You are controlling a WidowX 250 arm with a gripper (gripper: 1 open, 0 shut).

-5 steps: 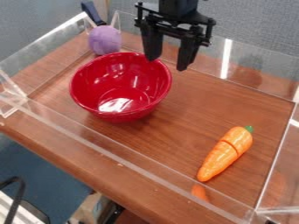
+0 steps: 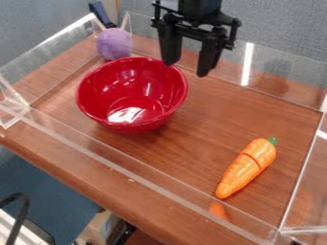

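My black gripper (image 2: 189, 57) hangs at the top centre, its two fingers spread apart with nothing visible between them, above and just behind the red bowl. The shiny red bowl (image 2: 132, 96) sits on the wooden surface at left of centre, empty. An orange toy carrot (image 2: 244, 169) with a green top lies at the lower right. A purple round object (image 2: 114, 43), perhaps an eggplant, rests at the back left.
Clear plastic walls (image 2: 297, 221) border the wooden surface (image 2: 236, 115). Bare wood lies between bowl and carrot. Below the front edge at lower left are a blue floor and a dark cable.
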